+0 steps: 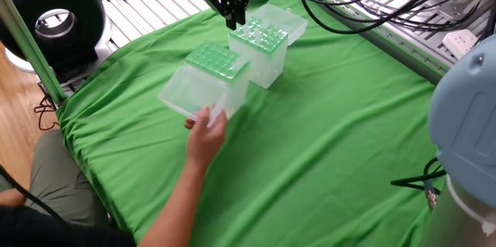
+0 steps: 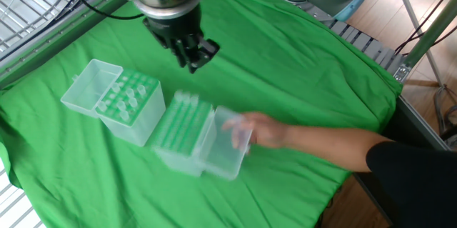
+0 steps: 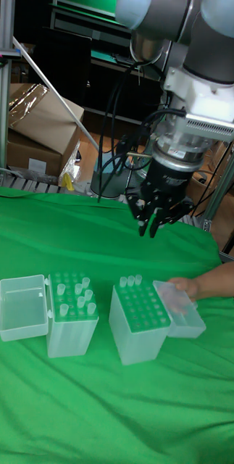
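My gripper (image 3: 148, 230) hangs in the air above the far side of the cloth. A narrow gap shows between its fingertips, and I see nothing held there. A clear tip box (image 3: 71, 338) with a green rack stands with its lid (image 3: 22, 308) folded back; several tips stick up from it. Beside it is a second clear box (image 3: 139, 345) with a green rack, three tips showing along one edge in exterior view 3. A person's hand (image 1: 206, 135) holds that box's open lid (image 2: 227, 153). In exterior view 1 my fingertips overlap the first box's rack (image 1: 263, 36).
Green cloth (image 1: 325, 146) covers the table, wrinkled, with wide free room around the boxes. The person's forearm (image 2: 335, 146) reaches over the cloth. Black cables (image 1: 364, 22) run along the table's edge.
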